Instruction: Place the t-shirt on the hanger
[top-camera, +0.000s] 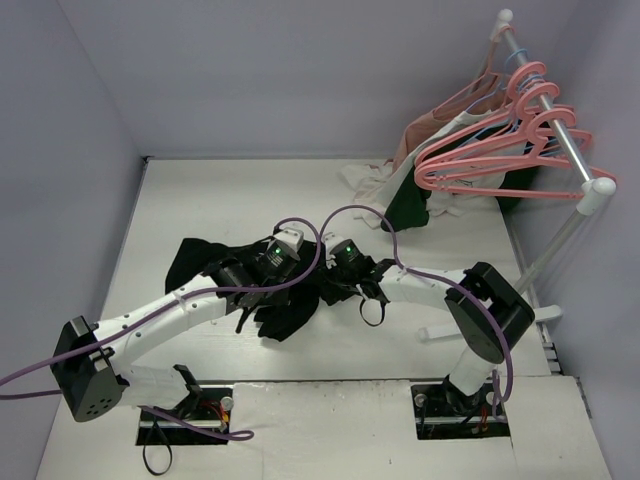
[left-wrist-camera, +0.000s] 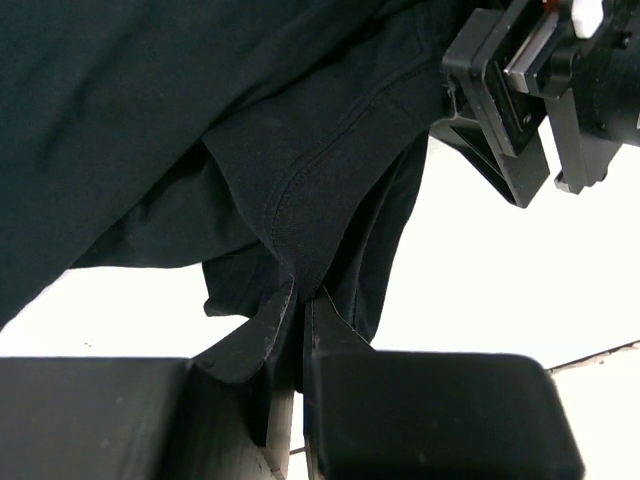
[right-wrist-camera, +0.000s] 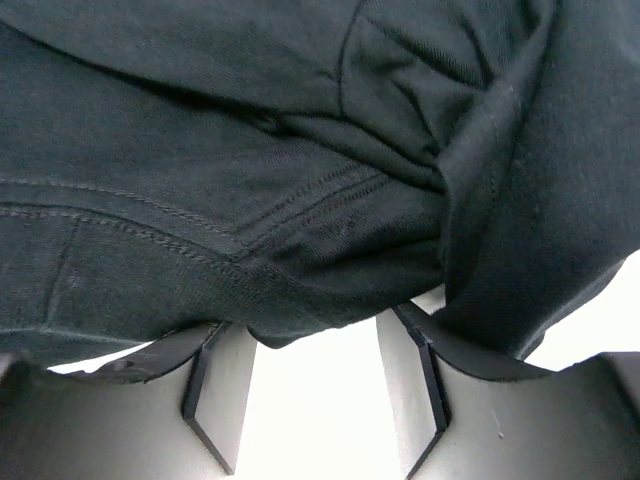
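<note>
The black t-shirt (top-camera: 200, 262) lies crumpled on the left and middle of the white table, partly covered by both arms. In the left wrist view, my left gripper is shut on a fold of the shirt (left-wrist-camera: 310, 190), whose cloth runs up and away from the fingertips. My right gripper stands open at the shirt's stitched edge (right-wrist-camera: 230, 245); cloth lies across its fingertips, and white table shows between the fingers. Pink hangers (top-camera: 478, 187) hang together on the rack at the right.
A white rail (top-camera: 570, 145) slants along the right side, carrying several hangers. Behind them hang pink, white and dark green garments (top-camera: 407, 205), reaching down to the table. Bare table (top-camera: 230, 190) lies at the back left. The two arms work close together near the middle.
</note>
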